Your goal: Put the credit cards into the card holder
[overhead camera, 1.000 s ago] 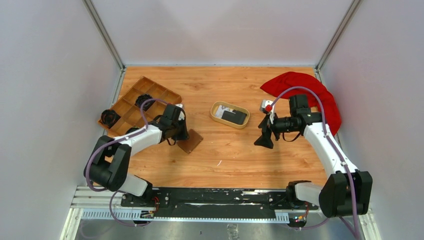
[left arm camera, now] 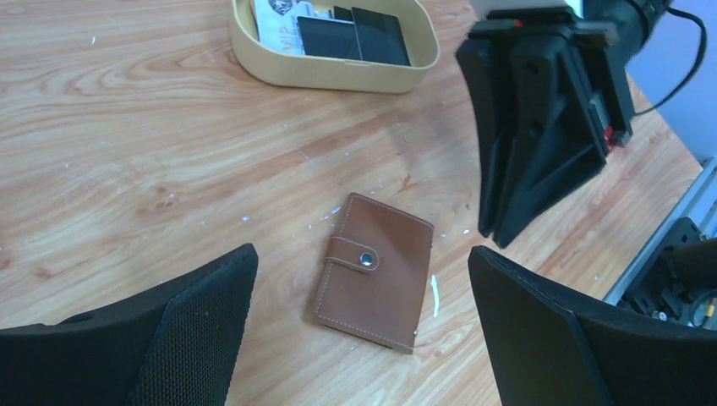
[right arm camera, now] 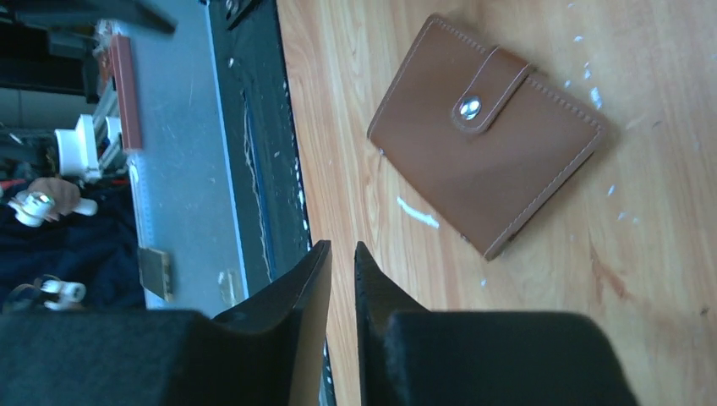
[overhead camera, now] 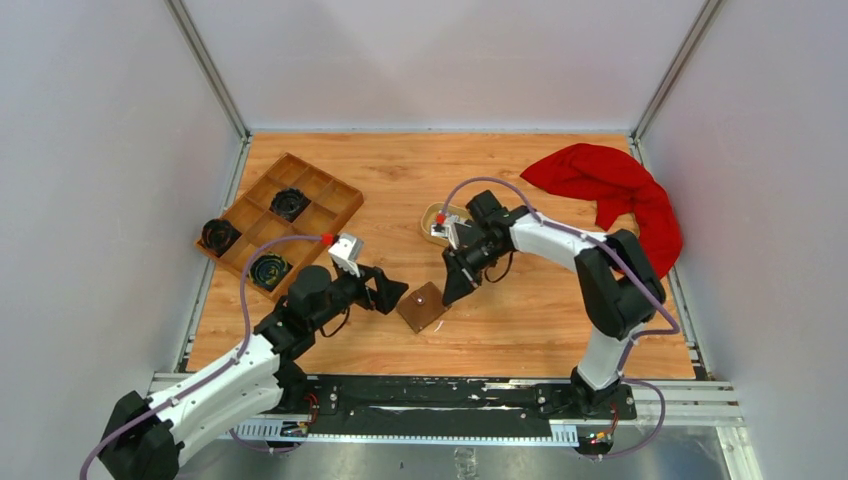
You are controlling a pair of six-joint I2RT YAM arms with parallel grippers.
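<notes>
A closed brown card holder with a snap strap lies flat on the wooden table. My left gripper is open at its left side; in the left wrist view the holder shows beyond the spread fingers, apart from them. From the right, my right gripper comes close to the holder's edge. Its fingers are nearly together, with only bare wood showing through the narrow gap. Dark cards and a white printed card lie in a beige oval box, which the right arm partly covers from above.
The beige box stands behind the holder. At the left is a wooden compartment tray with black coiled items. A red cloth lies at the back right. The table's middle front is bare.
The card holder has shifted right and toward the front. My left gripper followed it. My right gripper moved left to the holder and its fingers closed together.
</notes>
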